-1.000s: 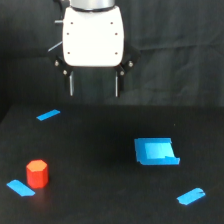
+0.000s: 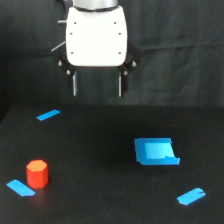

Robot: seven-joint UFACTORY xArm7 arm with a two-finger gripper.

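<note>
High over the black table, my gripper (image 2: 97, 94) hangs open, its two thin fingers wide apart and only empty air between them. An orange-red hexagonal block (image 2: 37, 173) stands upright at the front left, well below and to the left of the gripper. Lower right of the gripper lies a light blue square (image 2: 157, 151) edged with darker blue; whether it is a shallow tray or a flat patch, I cannot tell. Nothing touches the fingers.
A blue strip (image 2: 20, 188) lies just left of the block, seemingly flat. Other blue strips lie at the back left (image 2: 48, 115) and front right (image 2: 191, 196). The middle of the table (image 2: 95, 165) is bare. Dark cloth hangs behind.
My gripper has shifted slightly to the right in the picture, still open. The block, the blue square and the strips have not moved.
</note>
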